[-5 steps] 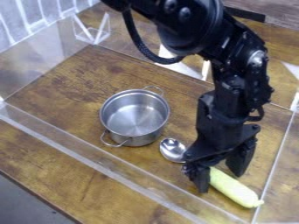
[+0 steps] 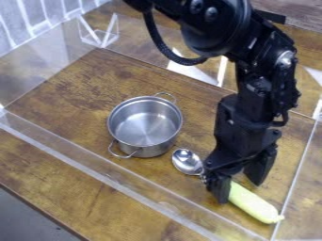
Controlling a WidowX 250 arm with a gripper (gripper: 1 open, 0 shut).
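Note:
My black gripper (image 2: 236, 177) is low at the right of the camera view, its fingers open over a pale yellow-green elongated object (image 2: 255, 205), which lies diagonally on the wooden table. The upper end of that object is partly hidden by the fingers. Just left of the gripper lies a metal spoon (image 2: 187, 160). Further left stands a steel pot (image 2: 143, 127) with two wire handles, empty inside.
Clear plastic walls (image 2: 75, 143) border the wooden work surface (image 2: 82, 94) along the front, left and right. The left and back-left part of the surface is free. The arm fills the upper right.
The gripper and arm have shifted only very slightly. The pot, spoon and pale object look unchanged.

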